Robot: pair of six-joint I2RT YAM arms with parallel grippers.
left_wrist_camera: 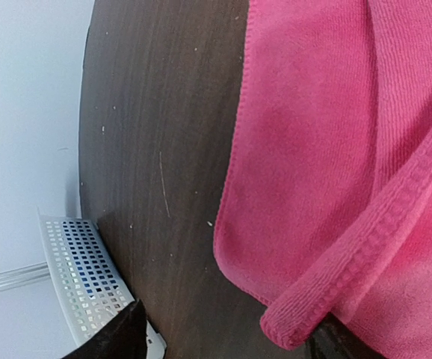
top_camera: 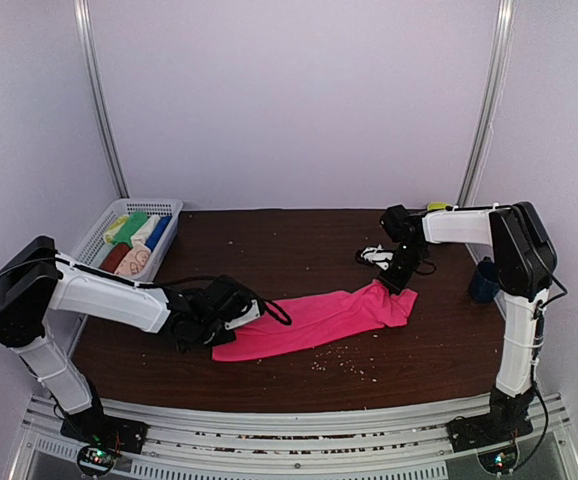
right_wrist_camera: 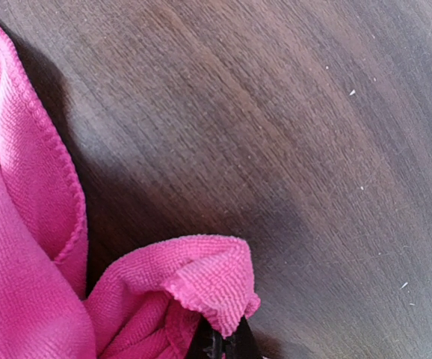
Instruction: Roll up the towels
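A long pink towel (top_camera: 319, 320) lies across the middle of the table, with folds running along it. My left gripper is at the towel's left end, part open, its fingers (left_wrist_camera: 122, 336) either side of a folded edge and corner of the pink cloth (left_wrist_camera: 335, 269). At the towel's right end, my right gripper is shut on a bunched corner (right_wrist_camera: 208, 273) of the towel, which stands up in a crumple over the fingertips.
A white basket (top_camera: 174, 215) of rolled towels in several colours stands at the back left. A dark blue cup (top_camera: 484, 283) stands at the right edge. Small pale crumbs lie in front of the towel. The back middle of the table is clear.
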